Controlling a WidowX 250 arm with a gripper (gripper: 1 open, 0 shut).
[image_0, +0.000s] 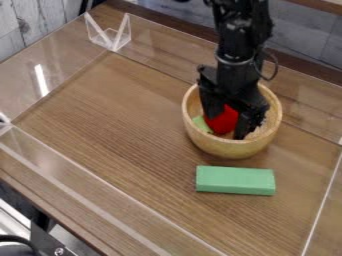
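Observation:
My black gripper (230, 100) reaches down from the back into a round tan bowl (230, 146), over a red object (219, 123). A small light green piece lies beside the red object at the bowl's left. The fingers partly cover the red object, and whether they grip it is unclear. A green rectangular block (235, 180) lies on the wooden table in front of the bowl.
A small clear plastic item (110, 30) stands at the back left. The left and middle of the wooden table (94, 120) are bare. A raised wooden edge runs along the back right.

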